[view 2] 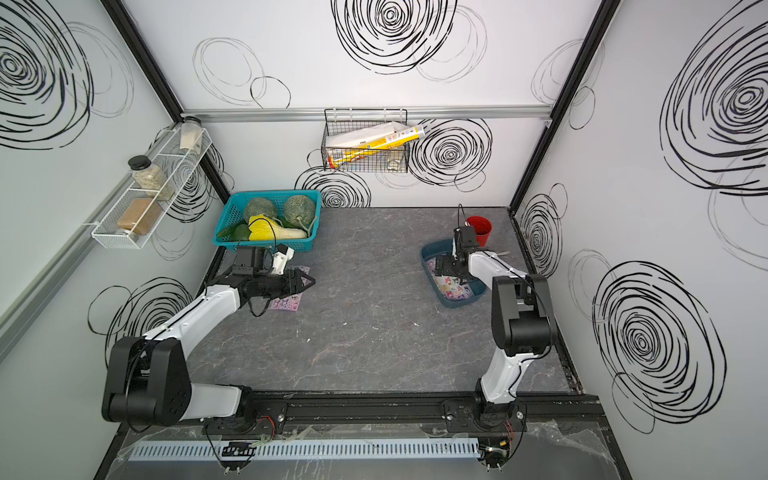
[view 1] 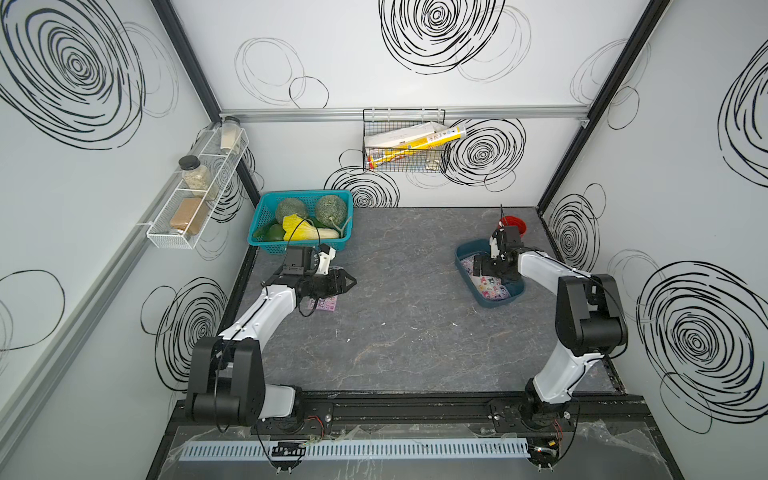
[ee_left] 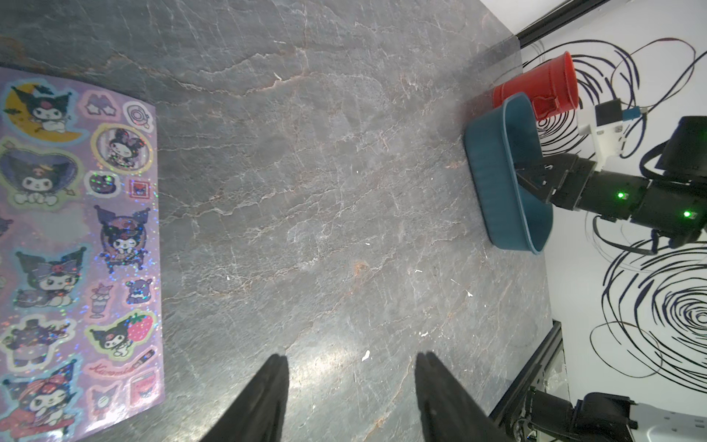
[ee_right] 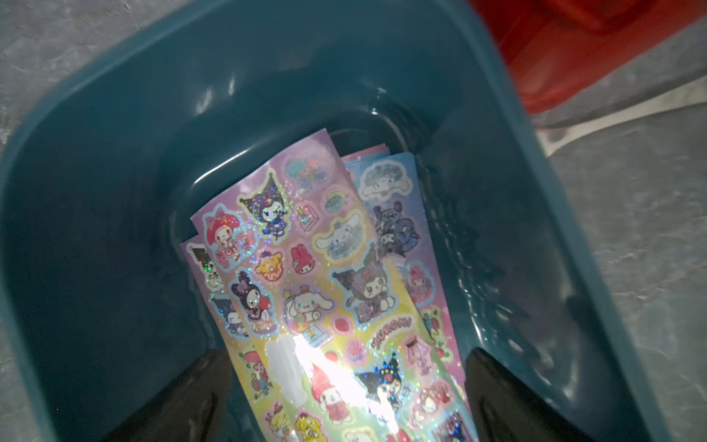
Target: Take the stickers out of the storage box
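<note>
A dark teal storage box [view 1: 465,284] at the right holds several overlapping glittery sticker sheets [ee_right: 324,294] with cartoon characters. My right gripper is open just above them, inside or over the box, nothing between its fingers. Another pink-purple sticker sheet [ee_left: 81,258] lies flat on the table at the left, partly hidden by the left arm in the top views. My left gripper hangs over the table beside that sheet, open and empty.
A teal basket [view 1: 264,242] of melons and vegetables stands at the back left. A red bucket [view 2: 480,228] sits behind the storage box. Wire racks [view 2: 364,164] with goods hang on the walls. The middle of the table is clear.
</note>
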